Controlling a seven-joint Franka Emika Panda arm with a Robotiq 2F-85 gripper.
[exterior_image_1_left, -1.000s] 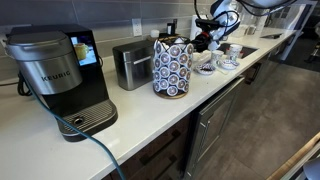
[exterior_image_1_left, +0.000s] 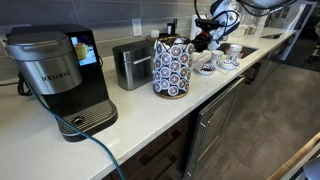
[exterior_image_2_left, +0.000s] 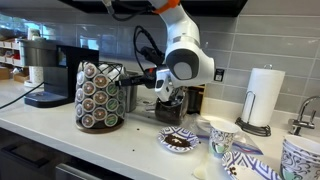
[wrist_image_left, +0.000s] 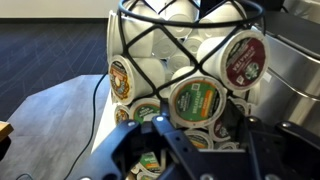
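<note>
A pod with a green and orange lid (wrist_image_left: 197, 102) sits between the fingers of my gripper in the wrist view, and the fingers look closed on it. Around and behind it are several other pods (wrist_image_left: 243, 60) in the black wire carousel (wrist_image_left: 150, 62). Exterior view 2 shows the carousel of pods (exterior_image_2_left: 97, 98) on the counter, with my gripper (exterior_image_2_left: 122, 77) reaching in from its right side. The carousel (exterior_image_1_left: 172, 70) blocks part of the gripper in exterior view 1, so the fingertips cannot be made out there.
A Keurig coffee maker (exterior_image_1_left: 62, 85) and a silver lidded bin (exterior_image_1_left: 133, 63) stand on the counter (exterior_image_1_left: 140, 110) by the wall. Plates (exterior_image_2_left: 180, 140), a patterned cup (exterior_image_2_left: 222, 138) and a paper towel roll (exterior_image_2_left: 262, 97) lie to the right. Counter in front of the carousel is clear.
</note>
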